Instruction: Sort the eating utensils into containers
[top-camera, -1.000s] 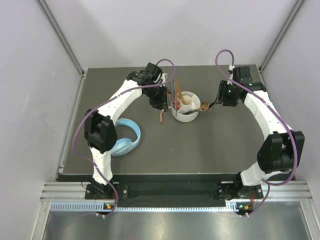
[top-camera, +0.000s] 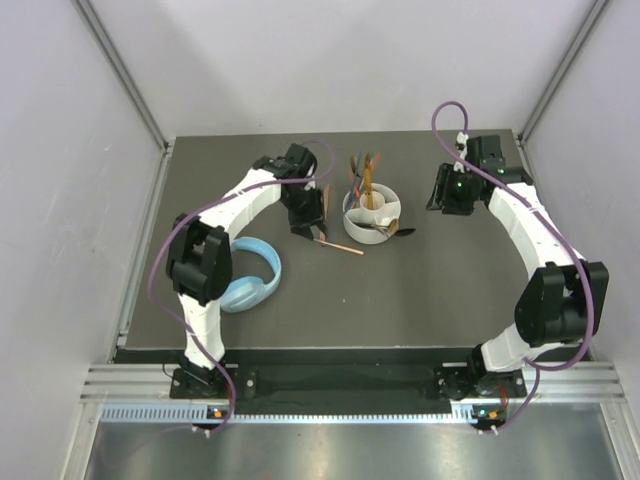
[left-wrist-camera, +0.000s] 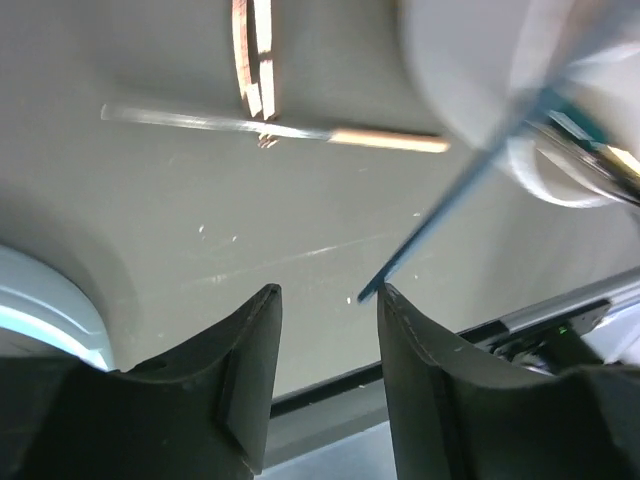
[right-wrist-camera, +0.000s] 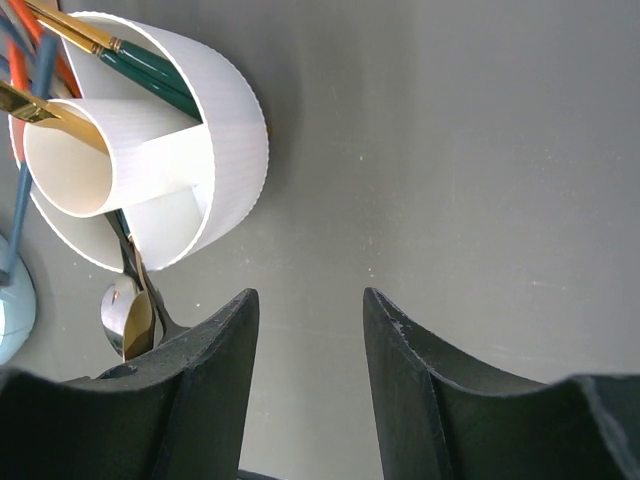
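Note:
A white round divided holder (top-camera: 360, 228) (right-wrist-camera: 238, 150) at the table's centre holds several brushes, spoons and other utensils, some leaning over its rim. Loose chopsticks (top-camera: 345, 248) (left-wrist-camera: 386, 139) lie to its left, one crosswise over others. My left gripper (top-camera: 310, 228) hangs over these chopsticks, open with nothing held; a blurred blue stick passes near its fingertips in the left wrist view. My right gripper (top-camera: 437, 202) is open and empty, to the right of the holder over bare table.
Light blue headphones (top-camera: 250, 292) (left-wrist-camera: 50, 305) lie at the front left. The table's front and right area (top-camera: 420, 300) is otherwise clear, up to the dark front edge.
My left gripper has moved left and down, away from the holder toward the loose chopsticks. The utensils in the holder have shifted. The right gripper has hardly moved.

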